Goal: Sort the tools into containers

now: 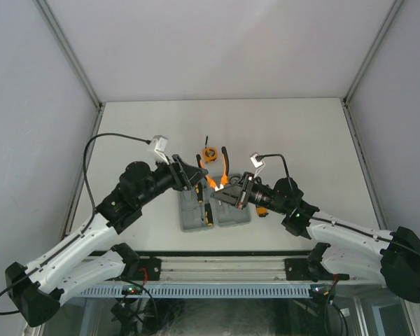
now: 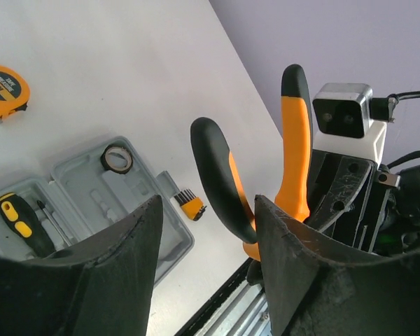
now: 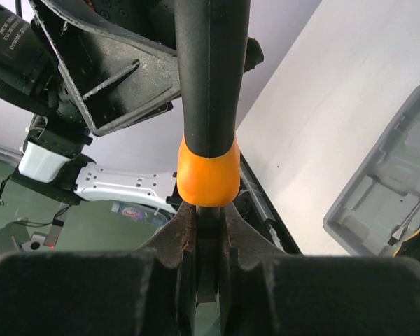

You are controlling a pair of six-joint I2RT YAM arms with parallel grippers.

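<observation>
The pliers [image 1: 225, 162], with black-and-orange handles spread apart, hang above the grey containers. My right gripper [image 1: 225, 194] is shut on them; in the right wrist view an orange-and-black handle [image 3: 208, 171] rises from between the fingers. My left gripper [image 1: 198, 175] stands open beside the other handle. In the left wrist view that handle [image 2: 220, 175] shows past the fingertips, closer to the right-hand finger [image 2: 269, 224], and contact cannot be made out. The left container [image 1: 189, 218] holds two black-and-yellow screwdrivers [image 1: 208, 214]; the right container [image 2: 169, 245] holds a dark tape roll [image 2: 117, 159].
Behind the containers an orange tape measure [image 1: 209, 153] lies on the white table [image 1: 140, 126]. An orange-ended tool [image 2: 190, 205] rests against the right container's outer side. The two arms are very close together over the containers; the table's back and sides are free.
</observation>
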